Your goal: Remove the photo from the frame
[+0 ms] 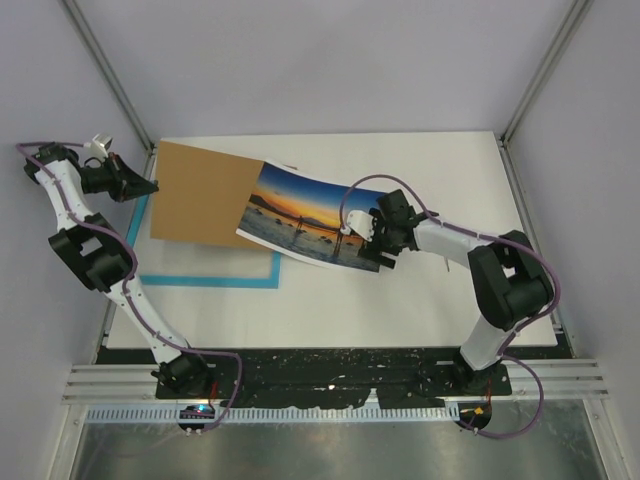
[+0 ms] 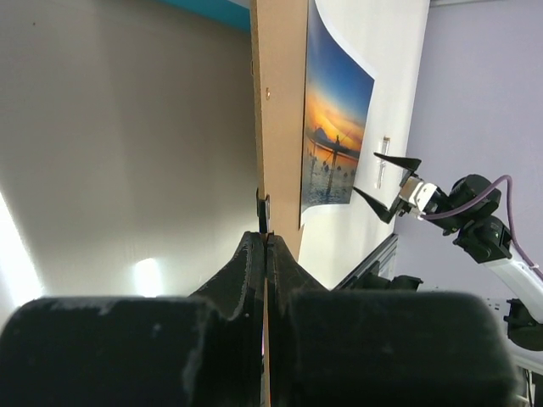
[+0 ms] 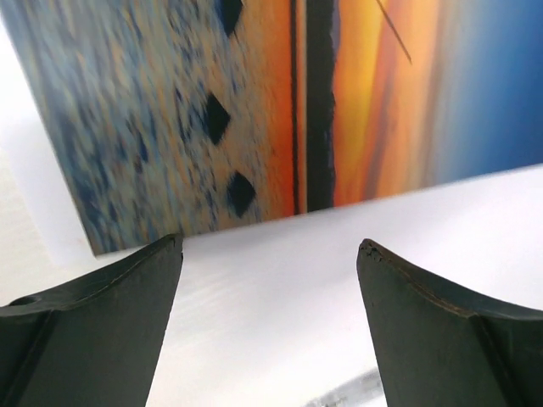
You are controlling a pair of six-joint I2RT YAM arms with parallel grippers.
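Observation:
A brown backing board (image 1: 205, 190) is tilted up over the blue frame (image 1: 210, 282); my left gripper (image 1: 155, 186) is shut on its left edge. In the left wrist view the board (image 2: 280, 110) stands edge-on between the fingertips. The sunset photo (image 1: 300, 215) extends from on top of the board's right end to the right, slightly curved. My right gripper (image 1: 376, 245) is at the photo's right end, its fingers apart. In the right wrist view the photo (image 3: 254, 110) fills the top, its lower edge near the spread fingers (image 3: 153, 280); nothing is visibly pinched.
A thin silver stick (image 2: 382, 161) lies on the white table (image 1: 330, 315) to the right of the photo. The table's front middle is clear. Inside the frame, a pale shiny panel (image 2: 127, 170) shows beneath the lifted board.

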